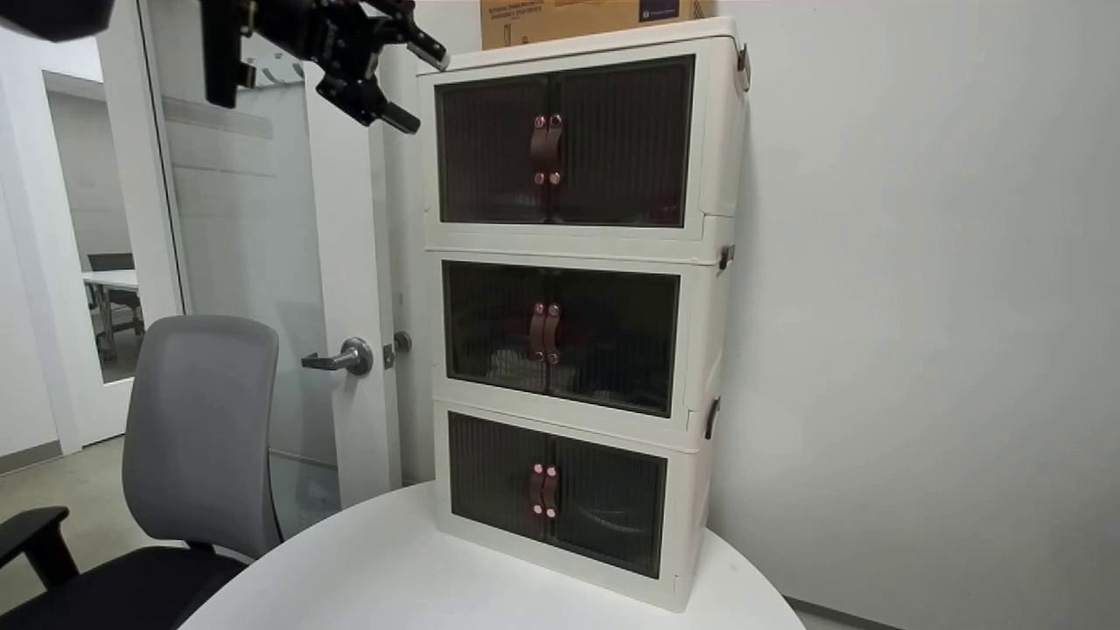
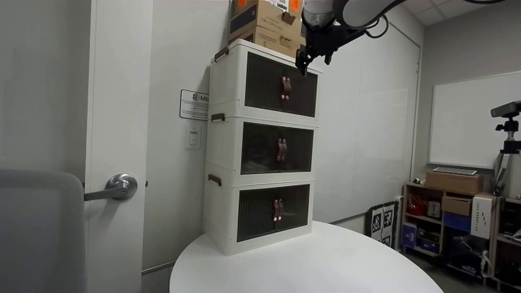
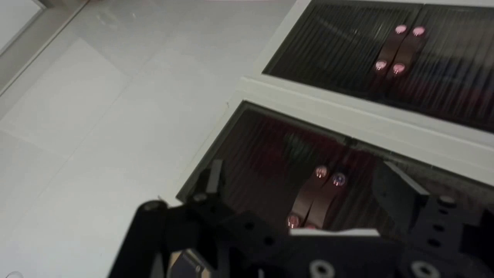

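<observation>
A white cabinet (image 1: 714, 315) of three stacked units stands on the round table, its dark ribbed doors all closed. Each pair of doors meets at two brown strap handles; those of the top unit (image 1: 546, 149) are the nearest to my gripper (image 1: 422, 89). The fingers are open, with empty space between the tips. In the wrist view, which is turned over, the top unit's handles (image 3: 315, 199) appear between the fingers, their lower ends partly covered by the gripper body. The middle unit's handles (image 3: 399, 48) appear farther up. Exterior view 2 has the gripper (image 2: 315, 67) before the top unit's upper right part.
Cardboard boxes (image 2: 273, 29) sit on top of the cabinet. The white table (image 2: 312, 263) is bare in front of it. A grey chair (image 1: 199, 430) and a door with a lever handle (image 1: 341, 357) are at the left in exterior view 1.
</observation>
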